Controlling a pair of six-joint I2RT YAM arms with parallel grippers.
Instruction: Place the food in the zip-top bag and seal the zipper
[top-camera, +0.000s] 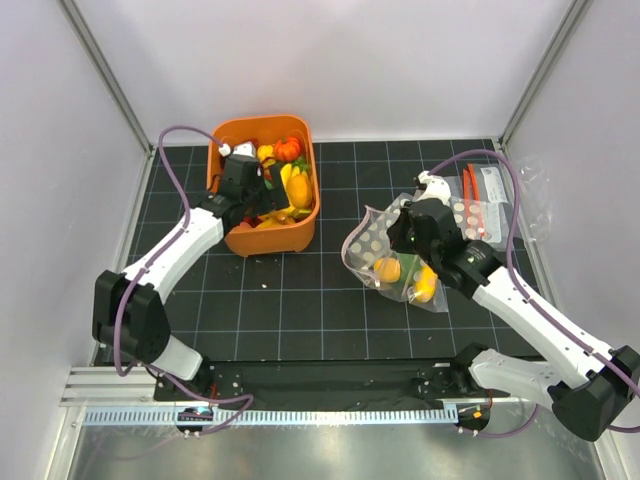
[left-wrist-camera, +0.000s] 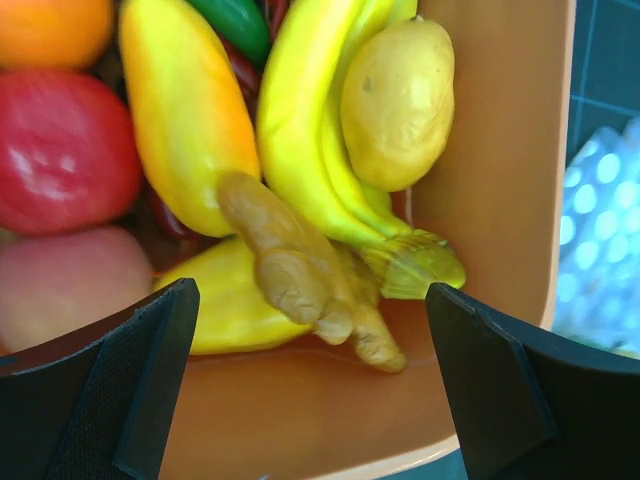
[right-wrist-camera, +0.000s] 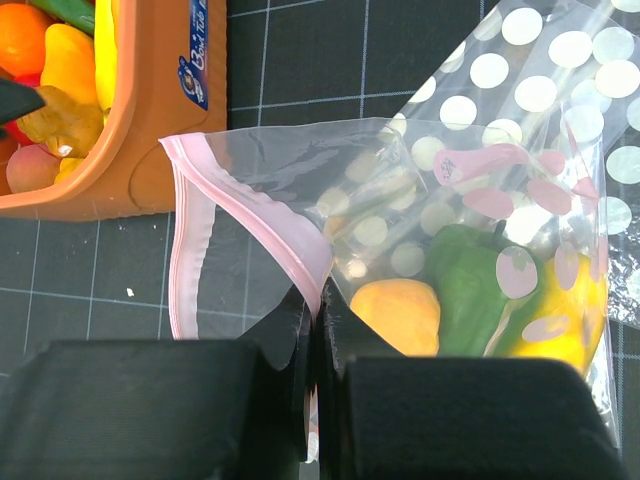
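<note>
My left gripper hangs open over the orange bin (top-camera: 282, 240) of toy food. Ginger (left-wrist-camera: 300, 280) lies between its fingertips, below them, beside bananas (left-wrist-camera: 300, 150), yellow peppers and a potato (left-wrist-camera: 395, 100). My right gripper is shut on the pink zipper edge of the zip top bag (right-wrist-camera: 260, 215), holding its mouth partly raised. Inside the bag lie a green pepper (right-wrist-camera: 465, 290), a yellow-orange item (right-wrist-camera: 395, 315) and a yellow item (right-wrist-camera: 565, 310).
More dotted bags (right-wrist-camera: 540, 55) and orange strips (top-camera: 470, 183) lie at the back right. The dark mat (top-camera: 300, 310) is clear in front of the bin and between bin and bag.
</note>
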